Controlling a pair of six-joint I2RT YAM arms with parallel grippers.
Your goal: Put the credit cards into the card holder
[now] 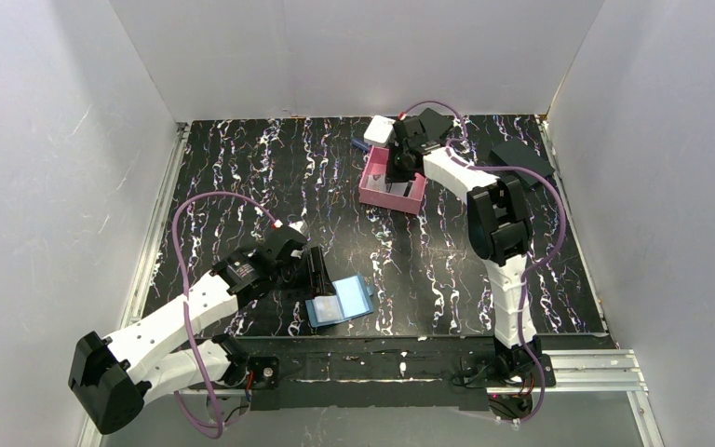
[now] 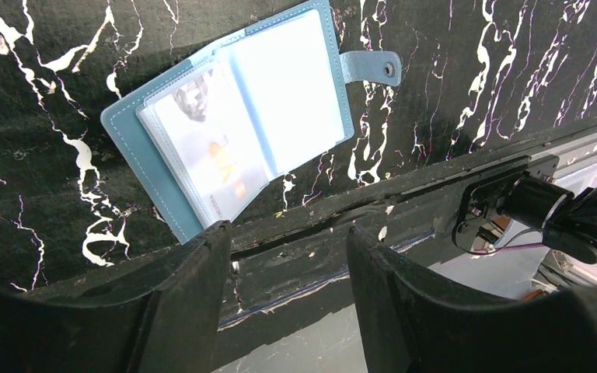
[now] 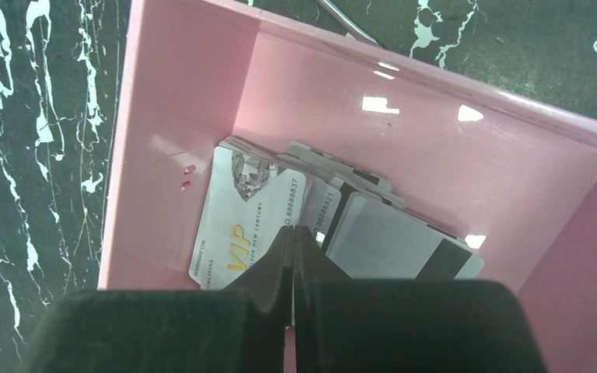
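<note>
Inside the pink box [image 3: 451, 132], several credit cards lie in a loose overlapping pile. A white VIP card [image 3: 237, 210] is on top at the left, and a grey card with a dark stripe [image 3: 389, 237] is at the right. Over the pile my right gripper is shut with its fingertips together, the cards outside them. Its fingers hide part of the pile. The blue card holder [image 2: 151, 175] lies spread on the table, a card [image 2: 210, 144] showing in its left pocket. Beside it my left gripper stands open and empty.
Behind the pink box sit a white object [image 1: 379, 130] and a dark block [image 1: 436, 123]; a dark flat case [image 1: 521, 157] lies at the far right. The table's left and middle are clear. The holder is close to the table's front edge.
</note>
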